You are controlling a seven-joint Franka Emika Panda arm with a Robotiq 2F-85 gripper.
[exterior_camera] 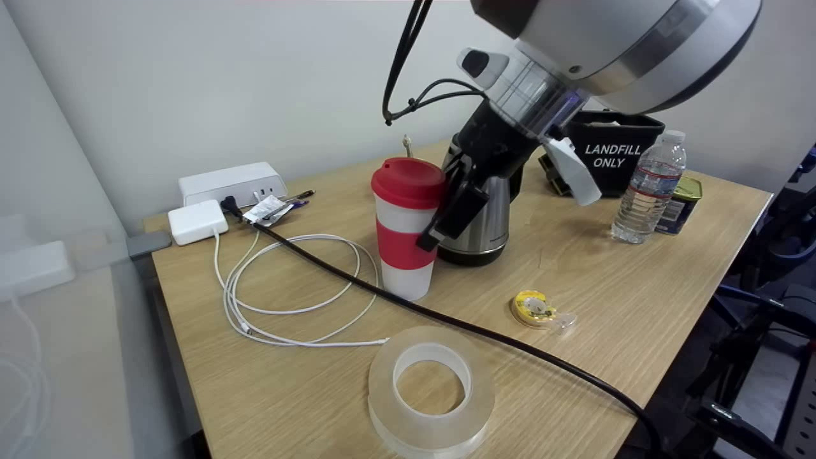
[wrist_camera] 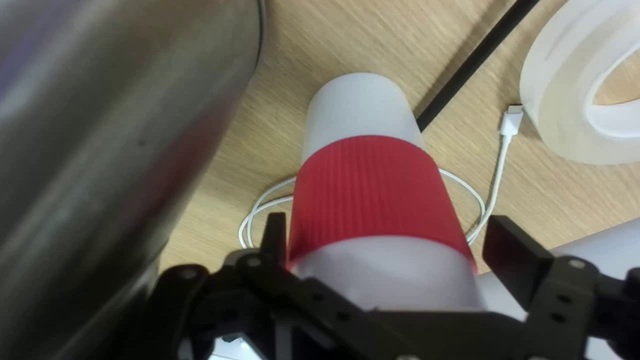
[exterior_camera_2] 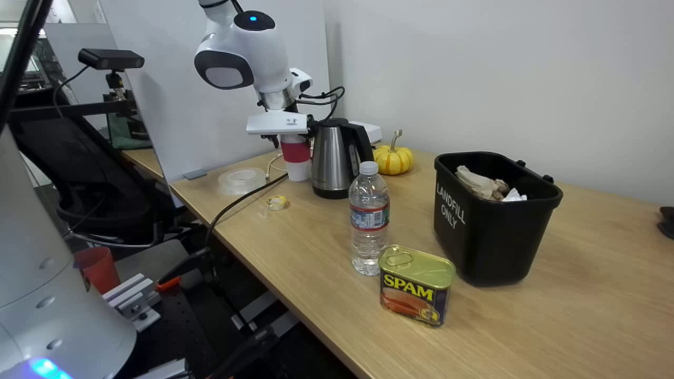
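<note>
A white travel cup (exterior_camera: 407,210) with a red lid and red sleeve stands upright on the table. In the wrist view, my gripper has one finger on either side of the cup (wrist_camera: 369,186), close to its sleeve. A narrow gap shows beside the right finger (wrist_camera: 510,255), so the fingers look open around the cup. Contact at the left finger (wrist_camera: 276,237) is hard to judge. The cup's lid is out of sight in that view, behind the gripper body.
Close beside the cup and gripper stands a steel kettle (exterior_camera_2: 330,158). A black cable (exterior_camera: 520,344) crosses the table in front of the cup, near a clear tape roll (exterior_camera: 432,390) and a small yellow tape (exterior_camera: 533,307). A bottle (exterior_camera_2: 369,221), a Spam can (exterior_camera_2: 415,284) and a black bin (exterior_camera_2: 499,227) stand farther off.
</note>
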